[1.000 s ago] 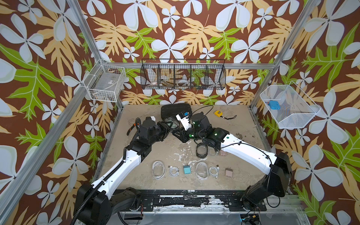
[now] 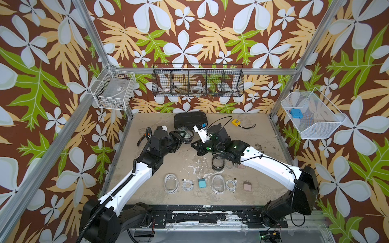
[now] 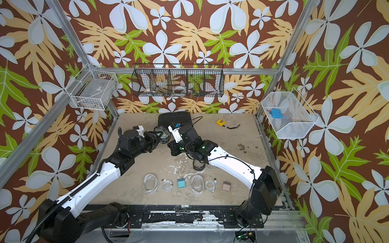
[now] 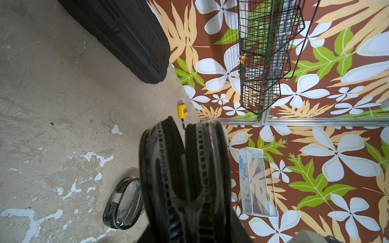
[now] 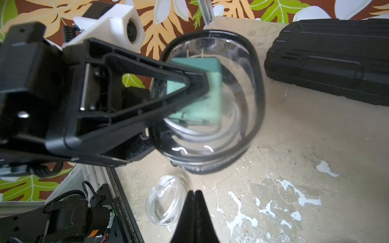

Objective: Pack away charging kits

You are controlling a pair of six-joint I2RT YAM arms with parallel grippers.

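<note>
A clear pouch with black trim (image 2: 185, 135) is held off the surface by my left gripper (image 2: 178, 139). Through its clear side a teal charger (image 5: 212, 97) and a coiled white cable (image 5: 227, 129) show in the right wrist view. A black finger (image 5: 198, 87) lies across the pouch there. The left wrist view shows the pouch's two zipper edges (image 4: 164, 162) close together, with a narrow gap between them. My right gripper is shut, its fingertips together, beside and apart from the pouch. A second clear pouch (image 4: 125, 202) rests on the table.
Along the front lie white cables (image 2: 171, 183), a teal charger (image 2: 202, 183) and a pink charger (image 2: 247, 185). A black case (image 2: 184, 118) and yellow tape measure (image 2: 236, 122) are behind. Baskets hang at left (image 2: 115, 106), back (image 2: 198, 94) and right (image 2: 320, 130).
My right gripper has drawn slightly to the right, away from the held pouch. The left arm looks almost unmoved.
</note>
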